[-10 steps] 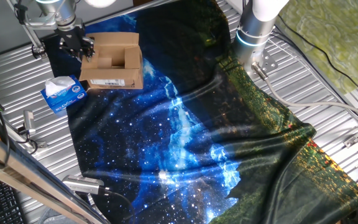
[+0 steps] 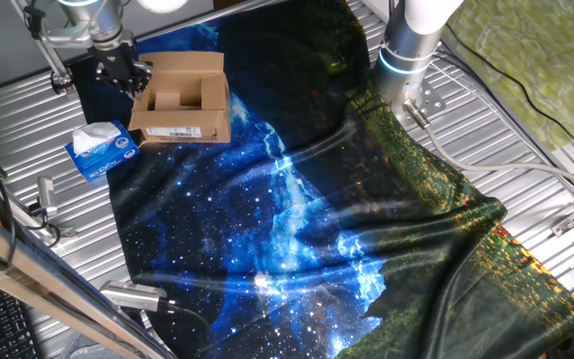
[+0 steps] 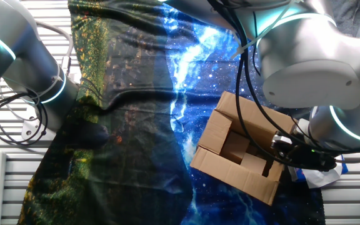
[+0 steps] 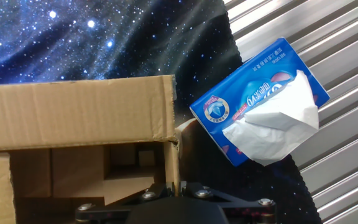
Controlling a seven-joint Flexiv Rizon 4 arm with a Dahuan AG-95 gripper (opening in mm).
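An open cardboard box (image 2: 182, 132) lies on the dark galaxy-print cloth, its flaps folded outward. In the wrist view, the upright edge of one box wall (image 4: 171, 165) runs down between the fingertips of my gripper. The fingers are close together, shut on this thin cardboard. Exterior view 1 has the gripper (image 2: 140, 88) at the box's left side, near the back. From the other exterior view, the gripper (image 3: 285, 152) is partly covered by the arm and cables. Inside the box, smaller cardboard panels (image 4: 76, 171) show.
A blue tissue pack (image 4: 260, 99) with a white tissue sticking out lies beside the box, across the cloth's edge. My own arm's base (image 2: 407, 75) stands at the back right. The wrinkled cloth (image 2: 257, 239) is clear in front of the box.
Compared with a second ago, the box has shifted very slightly and its inner cardboard panel looks different. My gripper has barely moved, and the tissue pack lies where it was.
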